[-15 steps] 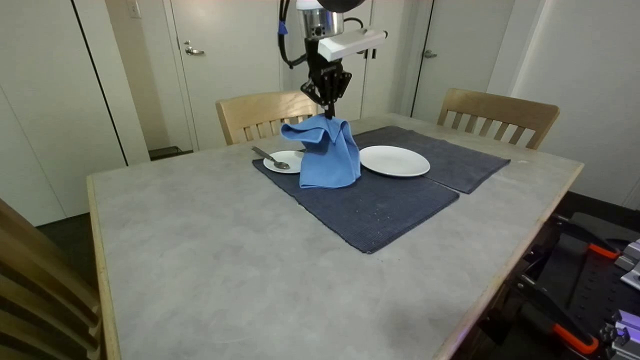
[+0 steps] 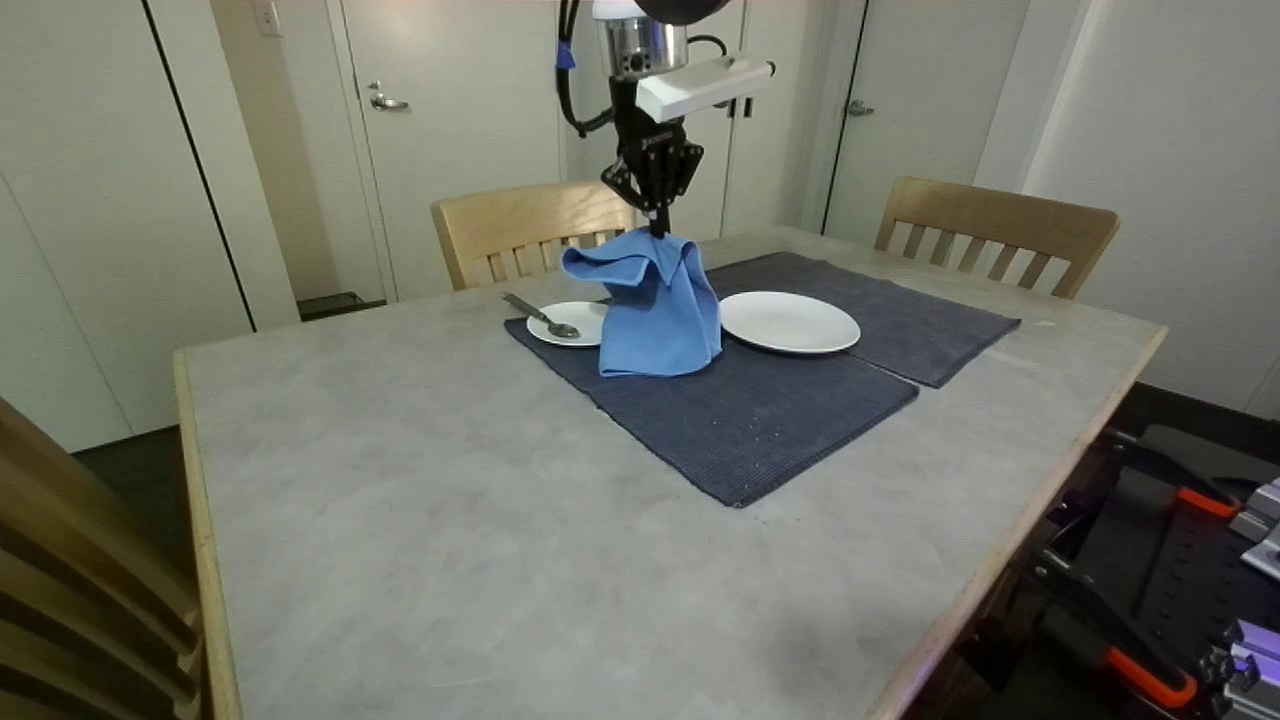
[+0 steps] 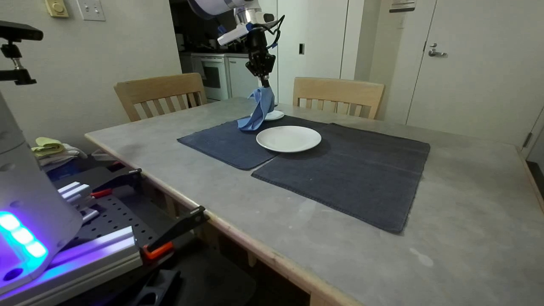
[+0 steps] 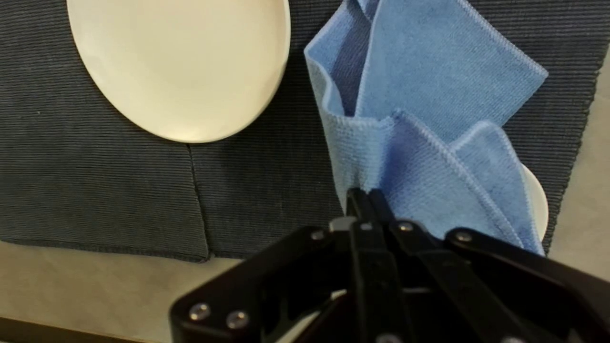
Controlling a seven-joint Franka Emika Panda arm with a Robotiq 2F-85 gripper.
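Observation:
A blue cloth (image 2: 663, 318) hangs from my gripper (image 2: 657, 228), pinched near its top, with its lower edge down at the dark placemat. In the wrist view the gripper's fingertips (image 4: 355, 199) are closed together on a fold of the cloth (image 4: 434, 68). A large white plate (image 2: 789, 322) lies on the placemats beside the cloth. On the cloth's other side is a smaller white plate (image 2: 569, 324), partly hidden by it, with a spoon (image 2: 542, 314) resting across its rim.
Two dark placemats (image 2: 768, 420) (image 3: 352, 173) lie on the grey table (image 2: 420, 516), whose near part is bare. Wooden chairs (image 2: 528, 222) stand along its edges. Clamps (image 3: 173, 234) grip one side of the table near the robot's base.

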